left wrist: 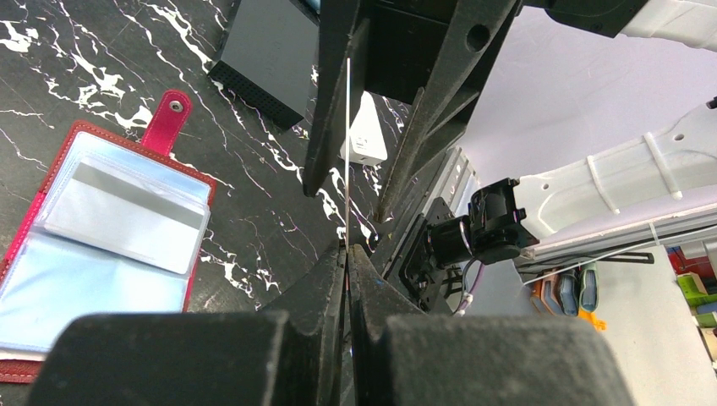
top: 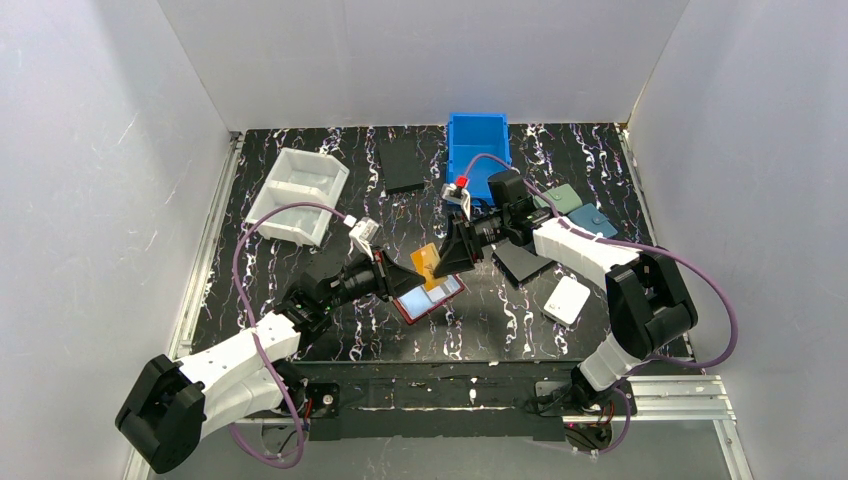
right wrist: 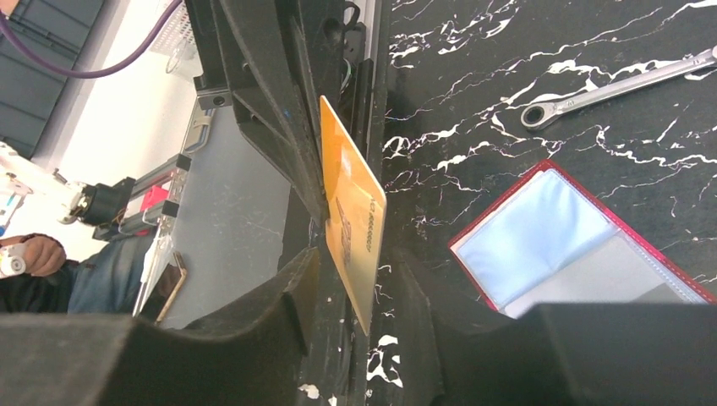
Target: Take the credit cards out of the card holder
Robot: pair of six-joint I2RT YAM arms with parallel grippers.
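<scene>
An orange card (top: 425, 262) is held upright by my left gripper (top: 410, 282), shut on its edge; in the left wrist view it shows edge-on as a thin line. My right gripper (top: 452, 255) is around the card's far side, fingers part open on either side of it; whether they touch it I cannot tell. Below lies the open red card holder (top: 413, 308) (left wrist: 101, 254) (right wrist: 541, 245), with clear sleeves over pale blue lining.
A white bin (top: 330, 185) stands back left, a blue bin (top: 475, 140) at the back. Dark flat slabs (top: 400, 160), a white box (top: 567, 300) and a wrench (right wrist: 617, 89) lie on the marble table.
</scene>
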